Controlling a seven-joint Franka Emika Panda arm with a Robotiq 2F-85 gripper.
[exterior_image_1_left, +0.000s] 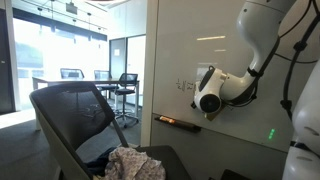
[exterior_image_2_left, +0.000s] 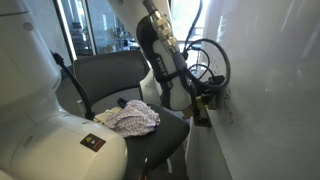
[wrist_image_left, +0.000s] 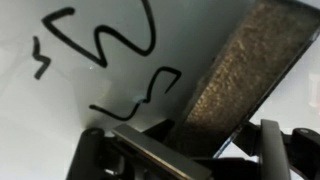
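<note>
My gripper is shut on a brown, rough-faced eraser (wrist_image_left: 235, 75), which stretches up to the right from between the fingers in the wrist view. Behind it is the whiteboard (exterior_image_1_left: 180, 45), carrying black handwritten strokes (wrist_image_left: 105, 35) left of the eraser. Some of those marks (exterior_image_1_left: 184, 84) also show just left of the arm in exterior view 1. In exterior view 2 the gripper (exterior_image_2_left: 202, 108) is close by the board, with the eraser's yellowish-brown side (exterior_image_2_left: 203, 116) at its tip. Whether the eraser touches the board cannot be told.
A dark ledge holding an orange-ended item (exterior_image_1_left: 178, 123) runs along the board's lower left. In front stands a black chair (exterior_image_1_left: 75, 115) with a patterned cloth (exterior_image_1_left: 133, 163) on its seat. Cables (exterior_image_1_left: 290, 75) hang along the arm. The upper board is clear.
</note>
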